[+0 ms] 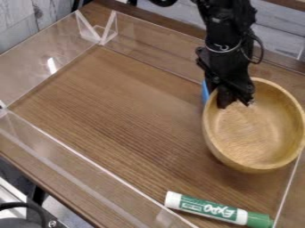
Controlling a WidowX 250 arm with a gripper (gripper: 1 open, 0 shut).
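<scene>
A black robot gripper [231,93] reaches down from the top centre-right and is shut on the upper rim of a large tan oval bowl [252,134] at the right of the table. The bowl's far side is raised against the gripper, so it looks tilted. A blue object [205,92] shows just behind the bowl's upper left, mostly hidden by bowl and gripper.
A green and white Expo marker [217,208] lies at the front right. The wooden table [107,125] is bare across the left and middle, bordered by clear plastic walls.
</scene>
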